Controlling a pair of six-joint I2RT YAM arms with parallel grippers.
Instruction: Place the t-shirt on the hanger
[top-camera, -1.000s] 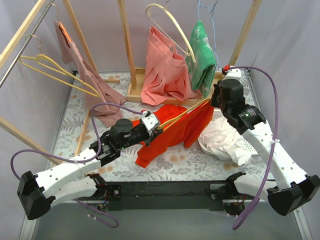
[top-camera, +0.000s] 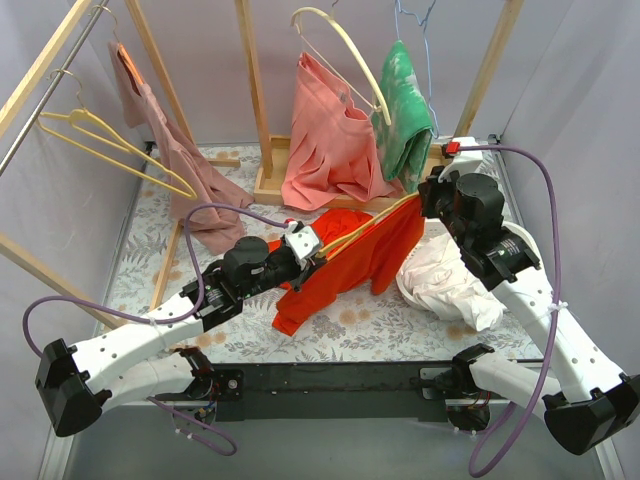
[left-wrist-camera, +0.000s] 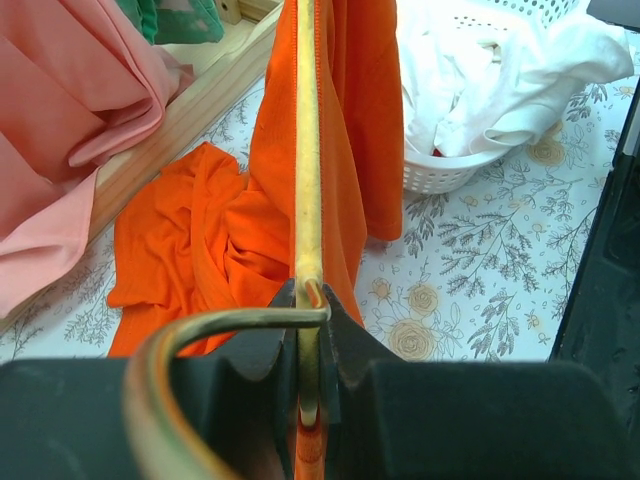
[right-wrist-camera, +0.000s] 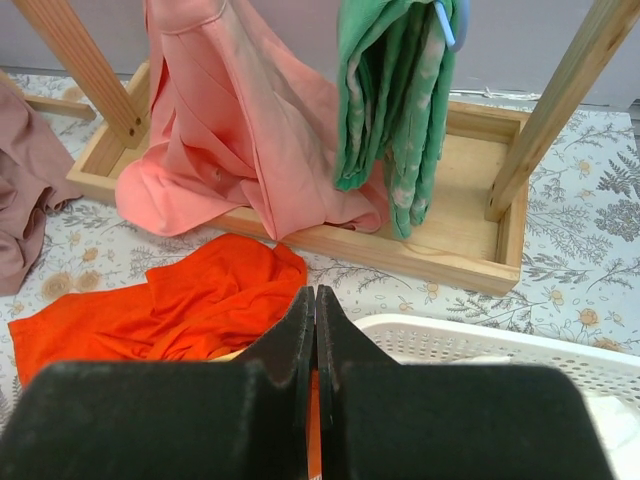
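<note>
My left gripper (top-camera: 318, 259) is shut on the yellow hanger (left-wrist-camera: 308, 150), whose hook (left-wrist-camera: 180, 340) curves out to the left in the left wrist view. Running up and right from it, the hanger's arm lies along the edge of the orange t shirt (top-camera: 385, 250). The shirt drapes down from that arm, and part of it lies crumpled on the table. At the shirt's upper right corner, the fingers of my right gripper are shut. Orange cloth shows around those fingers, but whether any is pinched between them is hidden.
A white basket (right-wrist-camera: 450, 335) with white cloth stands below the right gripper. Pink cloth (top-camera: 335, 140) and green cloth (top-camera: 403, 120) hang behind, above a wooden frame (right-wrist-camera: 400, 258). An empty yellow hanger (top-camera: 120, 150) hangs at left.
My right gripper has shifted slightly left and toward the front of the table, close to the shirt's corner. The left gripper and hanger have barely moved.
</note>
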